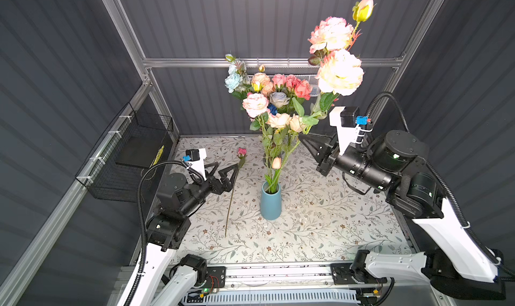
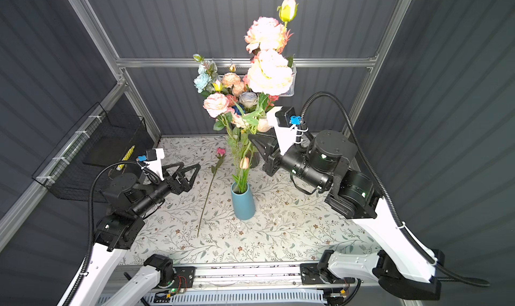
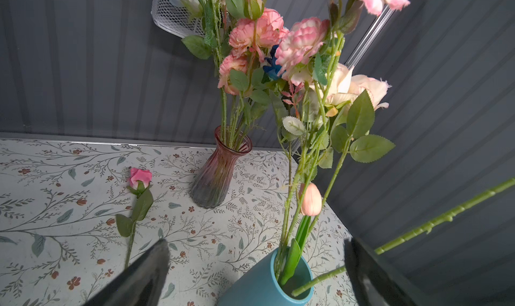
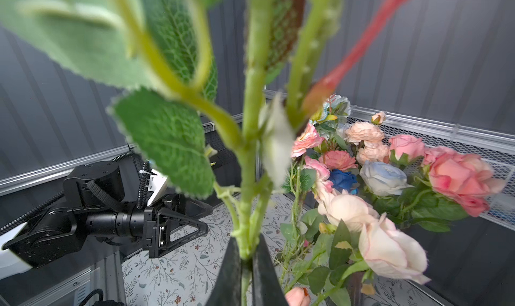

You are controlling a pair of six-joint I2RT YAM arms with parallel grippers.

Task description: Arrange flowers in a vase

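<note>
My right gripper (image 1: 303, 138) is shut on a tall pale-pink rose stem, whose blooms (image 1: 339, 69) rise high at right; its stem end reaches into the teal vase (image 1: 271, 204), as the left wrist view shows. That vase holds more roses and a peach tulip (image 3: 311, 201). Behind it a purple glass vase (image 3: 212, 182) holds further flowers. A single pink rose (image 1: 242, 152) lies on the table left of the teal vase. My left gripper (image 1: 230, 174) stands open above that rose's stem, nothing between its fingers.
A black wire basket (image 1: 102, 182) hangs on the left wall, and a white mesh basket (image 3: 166, 16) is on the back wall behind the flowers. The table (image 1: 343, 230) is clear at front right.
</note>
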